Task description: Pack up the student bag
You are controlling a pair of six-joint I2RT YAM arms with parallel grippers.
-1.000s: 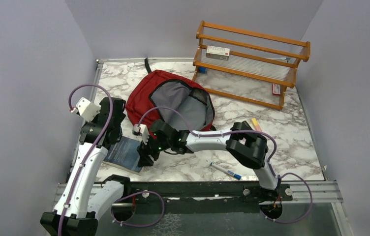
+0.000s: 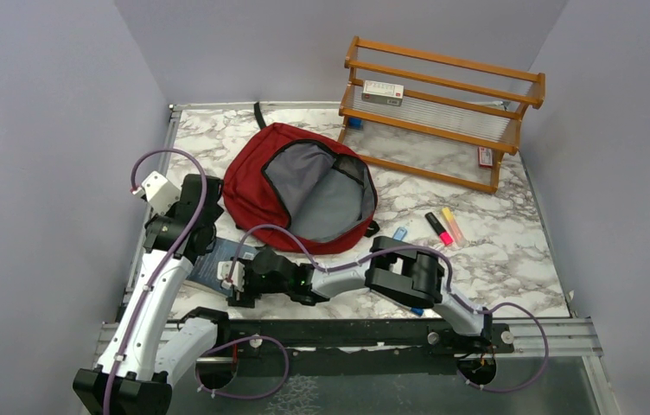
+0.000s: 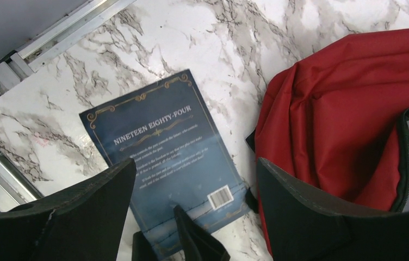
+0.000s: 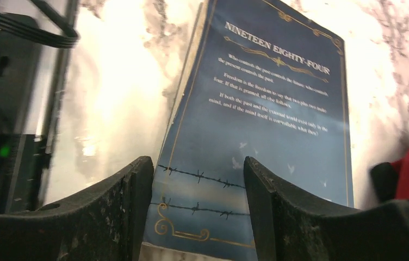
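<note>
The dark blue Nineteen Eighty-Four book (image 3: 164, 152) lies flat at the front left of the table, left of the open red backpack (image 2: 252, 177). My right gripper is low at the book's near edge, fingers apart over the cover with nothing visibly held. My left gripper hangs above the book, fingers apart, nothing between them.
A wooden rack (image 2: 442, 130) at the back right holds a grey box (image 2: 382, 92) and a red box (image 2: 484, 156). Markers and highlighters (image 2: 438, 227) lie on the right. The front rail runs close below the book.
The right arm has moved down toward the front edge and onto the book's near end. The left gripper has shifted slightly. The book has shifted a little.
</note>
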